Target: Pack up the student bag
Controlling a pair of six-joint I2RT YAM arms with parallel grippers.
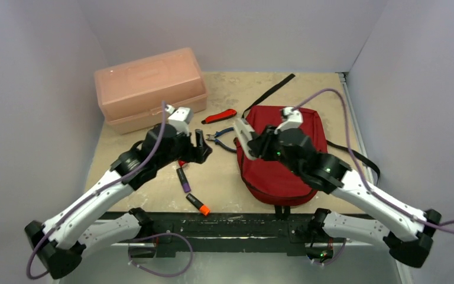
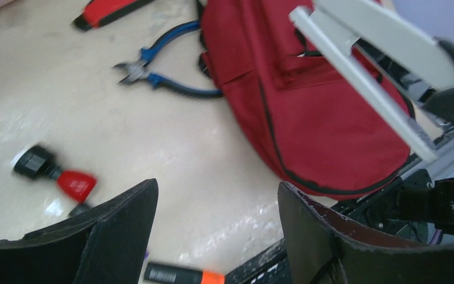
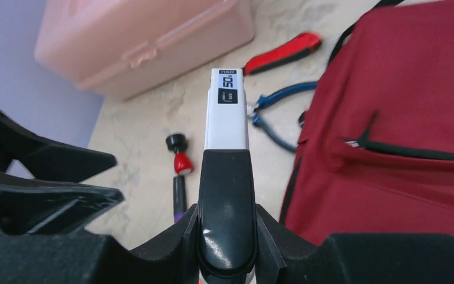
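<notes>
A white and black stapler (image 3: 227,118) is held by its black end in my right gripper. In the top view that stapler (image 1: 245,136) hangs over the left side of the red bag (image 1: 307,177), which lies flat on the table. My left gripper (image 1: 203,146) is open over the table, left of the bag, with nothing between its fingers. Its two fingertips (image 2: 145,201) stand wide apart in the left wrist view. Below them lie a purple-ended marker (image 1: 183,180), an orange-ended marker (image 1: 198,205) and a small red and black tool (image 2: 65,174).
Blue-handled pliers (image 2: 165,56) touch or nearly touch the bag's left side. A red and black knife (image 1: 219,116) lies behind them. A closed pink box (image 1: 148,89) fills the back left. Black straps (image 1: 272,92) spread from the bag.
</notes>
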